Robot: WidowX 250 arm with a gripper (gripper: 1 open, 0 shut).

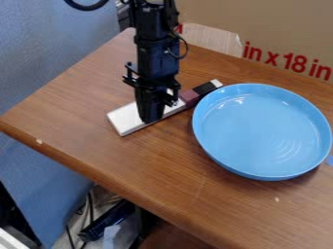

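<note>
A black arm reaches down from the top of the camera view to its gripper (154, 109), which sits low over a white, flat, elongated object (127, 120) on the wooden table. The object runs diagonally toward a dark maroon part (196, 95) beside the plate. The gripper hides the middle of the object, and whether its fingers are open or shut on it cannot be seen. A blue plate (260, 131) lies to the right.
The wooden table (78, 117) is clear at left and in front, with its edge dropping to clutter at lower left. A cardboard panel (279, 29) with red print stands at the back right.
</note>
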